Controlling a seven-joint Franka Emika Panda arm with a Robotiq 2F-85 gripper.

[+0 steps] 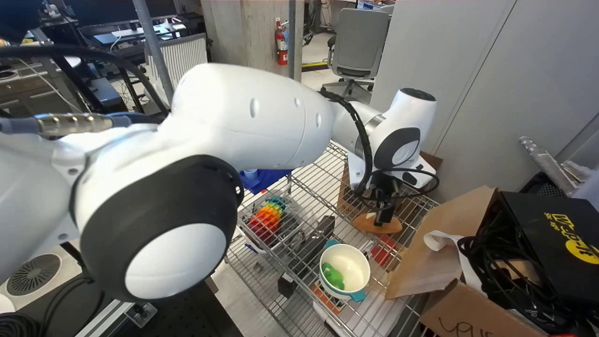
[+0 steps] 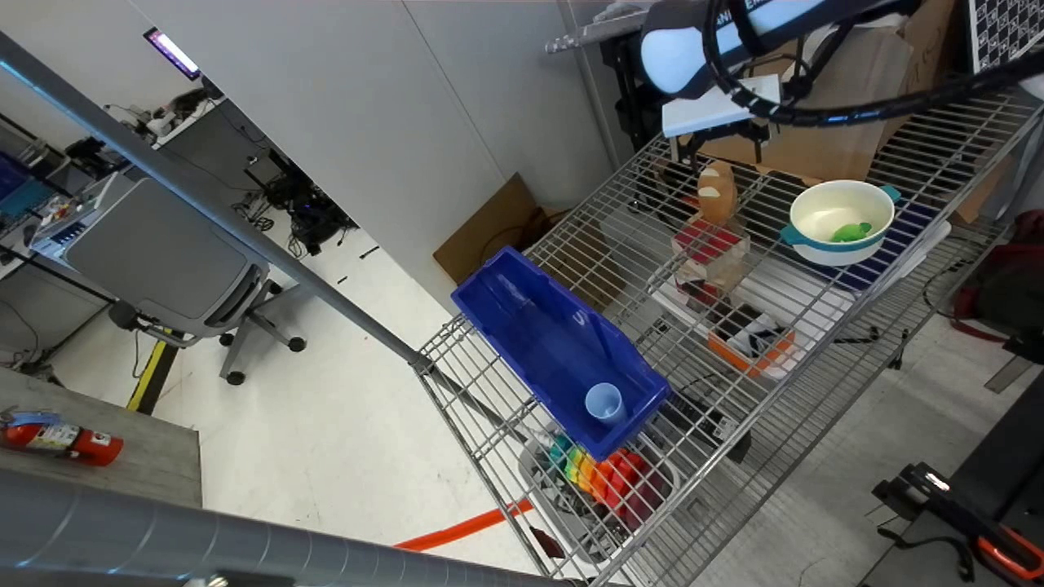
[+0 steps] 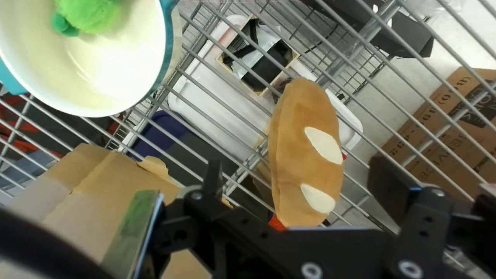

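A brown toy bread loaf (image 3: pixel 304 153) with pale slashes lies on the wire shelf (image 2: pixel 626 264). My gripper stands open above it, one finger (image 3: pixel 214 179) to the left of the loaf and the other (image 3: pixel 390 186) to its right, with gaps on both sides. In exterior view 1 the gripper's dark fingers partly cover the bread (image 1: pixel 365 223). A cream pot with teal handles (image 1: pixel 356 264) sits nearby on the shelf, and a green plush thing (image 3: pixel 95 14) lies inside it. The blue bin (image 2: pixel 548 333) holds a light blue cup (image 2: pixel 604 403).
An open cardboard box (image 1: pixel 443 252) with cables and a black box flanks the shelf. Boxes and containers show through the wires on the level below. A brown cardboard piece (image 2: pixel 494 225) stands behind the shelf.
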